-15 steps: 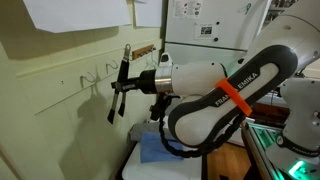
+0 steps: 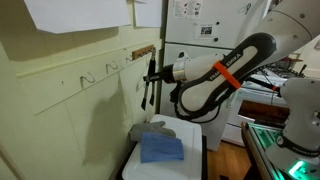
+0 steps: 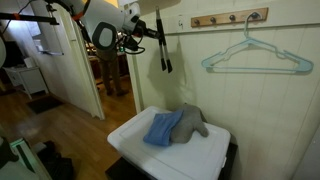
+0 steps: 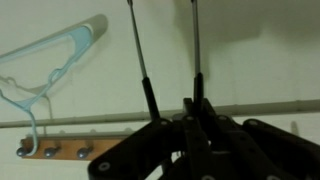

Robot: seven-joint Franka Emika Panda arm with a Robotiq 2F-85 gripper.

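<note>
A long, dark, two-legged tool that looks like tongs (image 3: 162,50) hangs in the air in front of the wall. My gripper (image 2: 151,77) is shut on its upper part. In the wrist view, its two thin legs (image 4: 138,45) spread apart, running from near the gripper to the top edge. Exactly how the fingers grip it is hidden there by the dark gripper body. Seen in exterior view 2, the gripper (image 3: 153,33) is left of the wooden hook rack (image 3: 229,18).
A light blue hanger (image 3: 256,47) hangs from the rack. Below stands a white-topped surface (image 3: 193,160) bearing a blue cloth (image 3: 163,129) and a grey cloth (image 3: 189,123). More wall hooks (image 2: 88,78) line the panel. A white refrigerator (image 2: 205,25) stands behind the arm.
In exterior view 1, the gripper and the tool have moved rightward along the wall, away from the camera and toward the refrigerator. The tool stays in the gripper; the cloths have not moved.
</note>
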